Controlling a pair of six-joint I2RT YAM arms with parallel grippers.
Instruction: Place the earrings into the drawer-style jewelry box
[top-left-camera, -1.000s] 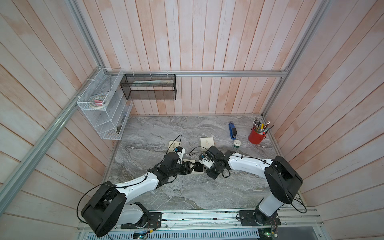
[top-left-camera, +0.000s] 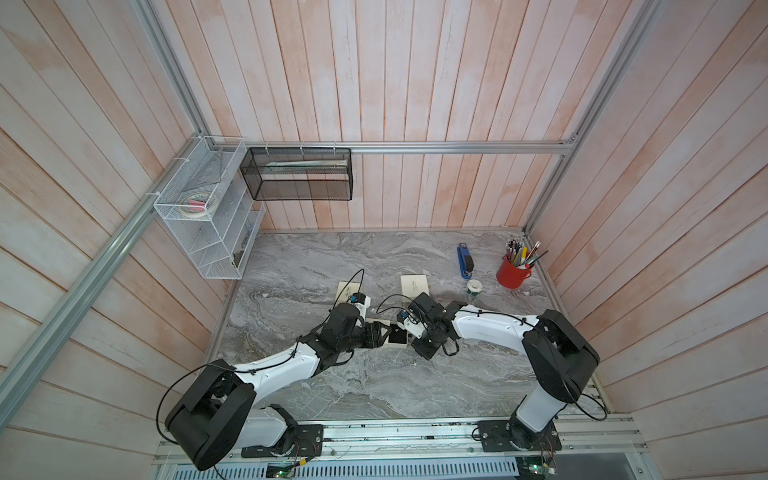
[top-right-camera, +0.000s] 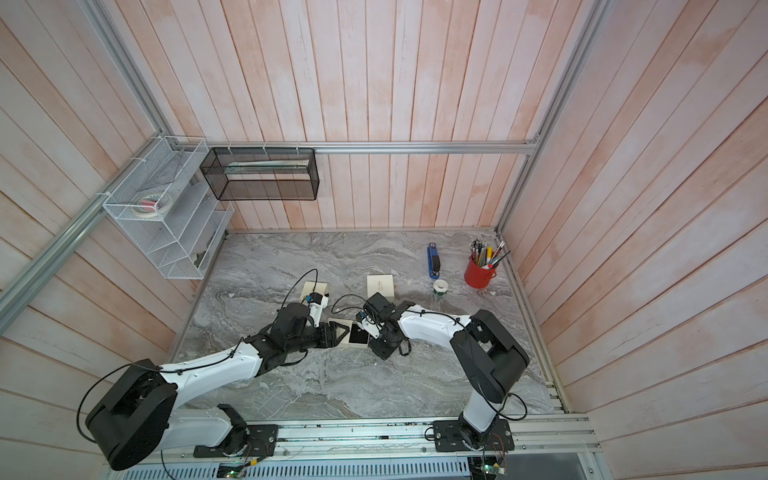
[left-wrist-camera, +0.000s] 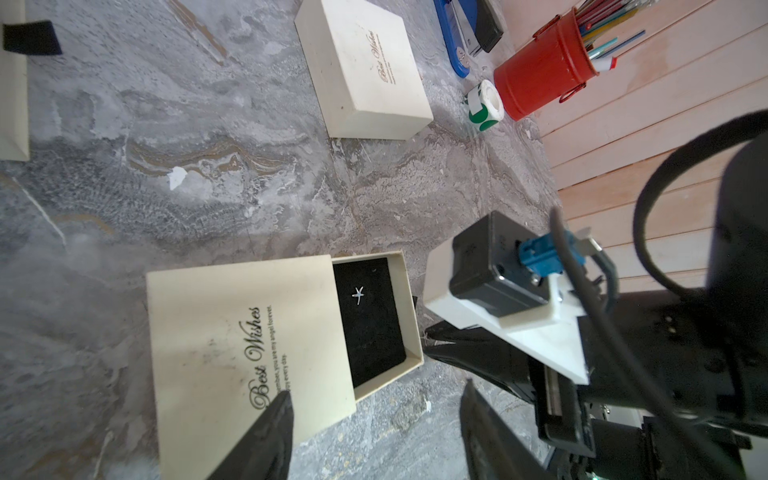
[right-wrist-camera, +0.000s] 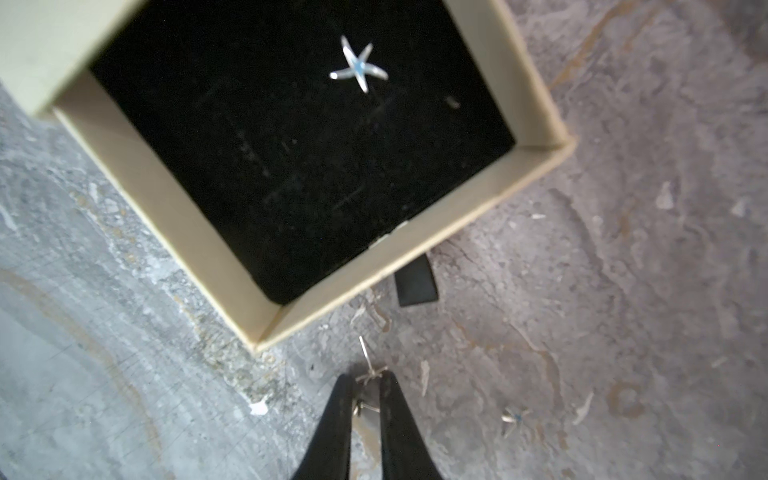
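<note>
The cream jewelry box lies on the table, its drawer slid partly out to show a black lining. One silver starfish earring rests on that lining. Just outside the drawer front, my right gripper points down with a narrow gap between its fingertips. A second earring is at this gap; whether the fingers touch it cannot be told. Another small earring, or a piece like it, lies on the table to the right. My left gripper stands open over the box's near side, nothing between its fingers.
Behind are another closed cream box and a partly seen one at left. Farther back are a blue stapler, a small white-green roll and a red pen bucket. The table's front is clear.
My right arm's elbow has shifted slightly left, while its gripper stays by the drawer front. The left arm and the box look unmoved.
</note>
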